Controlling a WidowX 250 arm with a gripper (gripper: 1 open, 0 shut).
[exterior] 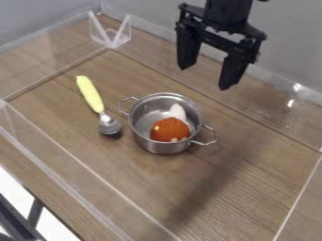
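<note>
My black gripper [212, 58] hangs above the back of the table, its two dark fingers spread apart with nothing seen between them. Below it a steel pot [145, 108] with two wire handles holds an orange-red object [169, 130] and a white piece [178, 112]. Left of the pot lie a yellow long object [89, 92] and, at its lower end, a round silver piece [108, 124], perhaps a spoon.
A clear plastic piece [111, 33] stands at the back left. The wooden table [239, 179] is clear to the right and front. Pale walls edge the back and left.
</note>
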